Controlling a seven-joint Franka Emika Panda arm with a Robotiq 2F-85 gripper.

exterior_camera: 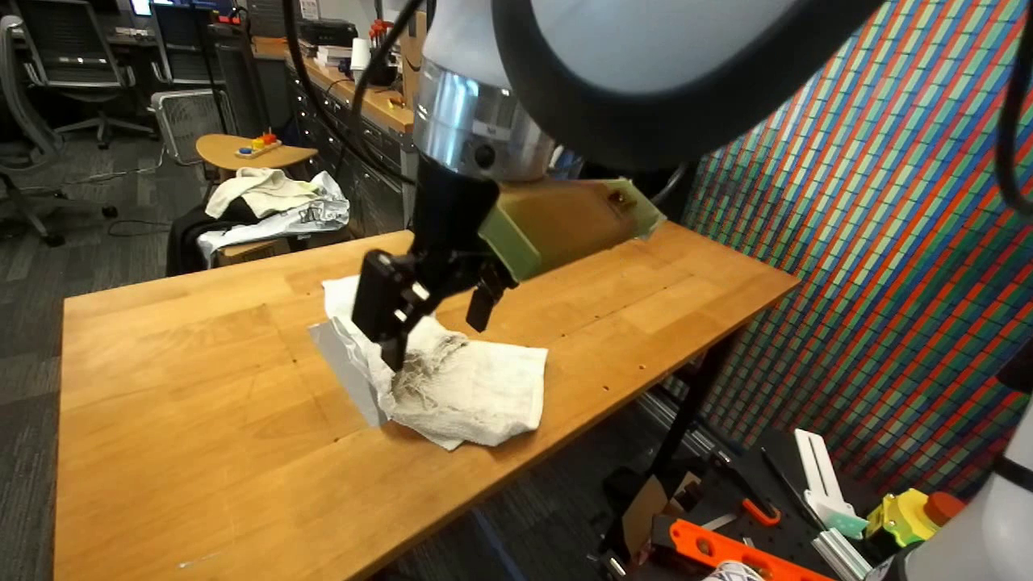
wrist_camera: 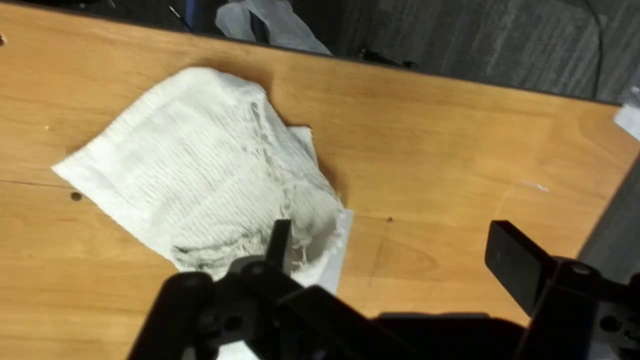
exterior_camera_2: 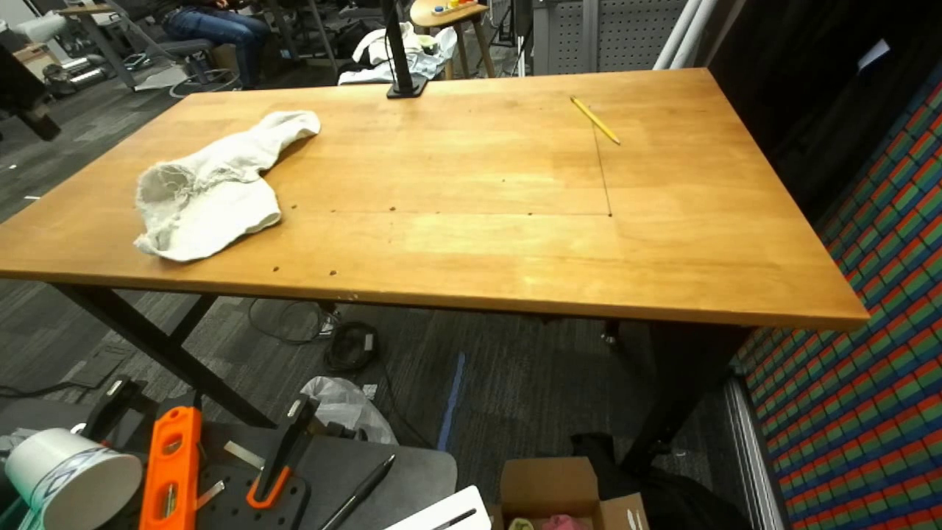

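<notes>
A crumpled white cloth (exterior_camera: 474,387) lies on the wooden table, its frayed, folded-back part forming an opening (exterior_camera_2: 166,190) on one side. In the wrist view the cloth (wrist_camera: 174,156) fills the left of the table, and a thin grey sheet (wrist_camera: 336,264) shows from under its edge. My gripper (exterior_camera: 436,332) is above the cloth with its fingers wide apart. Nothing sits between the fingers. From the wrist, one finger (wrist_camera: 280,243) overlaps the cloth's frayed fold, while the other finger (wrist_camera: 510,258) is over bare wood. Whether either touches the cloth cannot be told.
A yellow pencil (exterior_camera_2: 596,121) lies toward the far right of the table in the second exterior view. Behind the cloth stands a black post (exterior_camera_2: 405,87) at the table's back edge. Most of the tabletop (exterior_camera_2: 459,247) is bare.
</notes>
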